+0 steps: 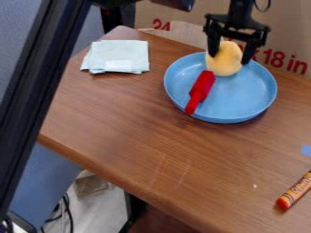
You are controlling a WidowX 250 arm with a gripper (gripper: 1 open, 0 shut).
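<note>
The black gripper [230, 49] hangs over the back of the blue plate [245, 96], its two fingers down on either side of a pale yellow, rounded object [223, 63]; whether they grip it is hard to tell. A red object [201, 92], long and slim, lies on the left part of the plate, in front of the yellow one.
A folded light cloth [115, 57] lies at the table's back left. An orange tube [294, 189] is at the right edge, near a blue patch [305, 150]. The middle and front of the wooden table [158, 164] are clear. Cardboard stands behind.
</note>
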